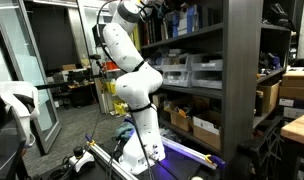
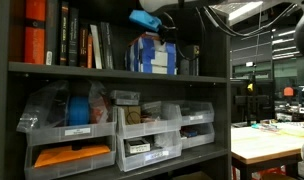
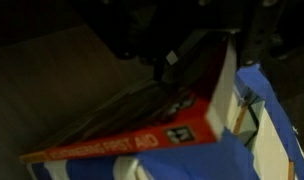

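In the wrist view a book with a red spine [image 3: 132,143], lettered "FIRST AID", lies slanted across the lower middle. Its top side is mostly in shadow. A blue and white box [image 3: 197,160] shows below and to the right of it. My gripper is a dark shape above the book, too dim for the fingers to be made out. In exterior view 2 the blue and white box [image 2: 152,56] stands on the upper shelf, with a blue piece [image 2: 144,20] above it beside the arm. Whether the fingers touch the book is hidden.
Upright books [image 2: 72,35] fill the shelf left of the box. Clear plastic bins [image 2: 149,118] with small goods stand on the shelf below. The shelf's upright panel [image 2: 214,95] bounds the right side. A wooden table [image 2: 267,145] stands beyond it.
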